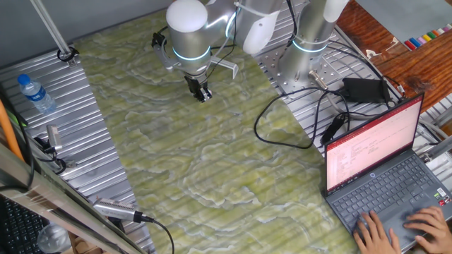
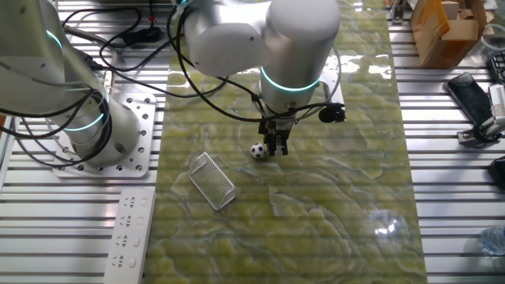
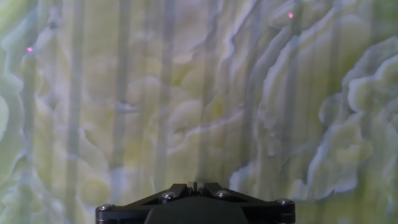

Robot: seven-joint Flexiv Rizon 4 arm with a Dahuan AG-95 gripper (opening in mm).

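My gripper (image 1: 204, 97) points down over the green marbled mat, its fingers brought together at the bottom of the wrist view (image 3: 196, 188). Nothing shows between them there. In exterior view 2, a small black-and-white football (image 2: 258, 150) appears just left of the gripper (image 2: 277, 150), against its fingers. I cannot make out the ball in exterior view 1, and it is absent from the wrist view. A white grater (image 2: 212, 181) lies flat on the mat, left of and nearer the front than the gripper in exterior view 2. The arm partly hides this grater (image 1: 224, 65) in exterior view 1.
Much of the green mat (image 1: 212, 183) is clear. A laptop (image 1: 374, 162) with a person's hands on it stands at the right, near a looped black cable (image 1: 258, 123). A power strip (image 2: 129, 237) and a cardboard box (image 2: 450, 35) lie off the mat.
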